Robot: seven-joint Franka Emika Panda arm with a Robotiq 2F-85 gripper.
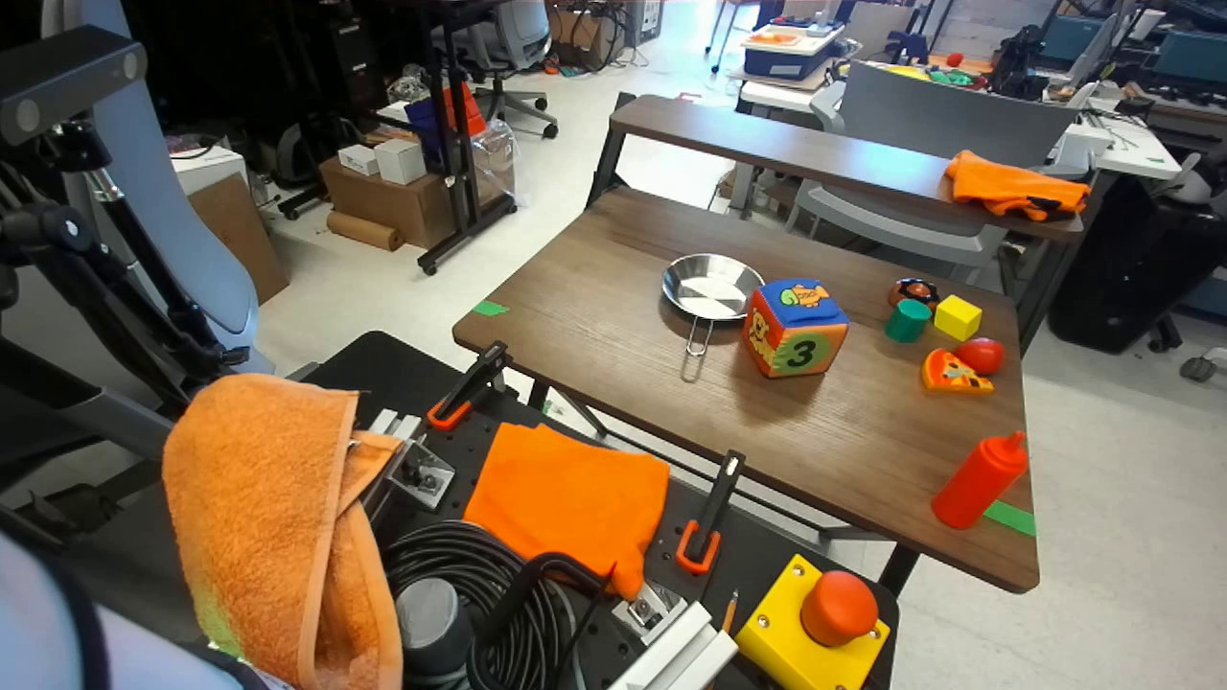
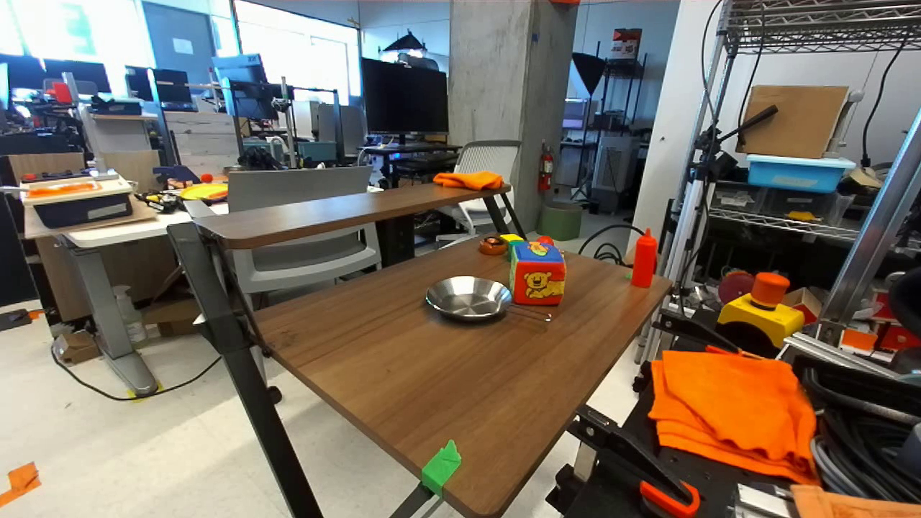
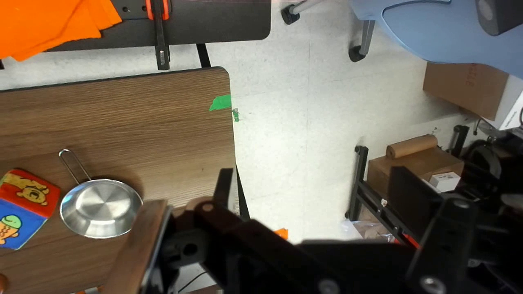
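My gripper shows only in the wrist view, its fingers wide apart with nothing between them. It hangs off the table's end, with bare floor seen through the gap. On the brown table (image 1: 598, 276) lies a metal pan (image 1: 715, 287), its wire handle toward the front edge. A soft picture cube (image 1: 796, 329) stands right beside the pan. Toward the far right are a green cylinder (image 1: 908, 321), a yellow block (image 1: 957, 317), a red ball-like toy (image 1: 981, 356) and a toy pizza slice (image 1: 956, 373). A red squeeze bottle (image 1: 980, 481) stands upright near the front right corner.
A raised shelf (image 1: 794, 140) runs along the table's back, with an orange cloth (image 1: 1012, 185) on it. Clamps, a folded orange cloth (image 1: 571, 494) and a yellow box with a red button (image 1: 814, 628) occupy the black bench. The table's left end is clear.
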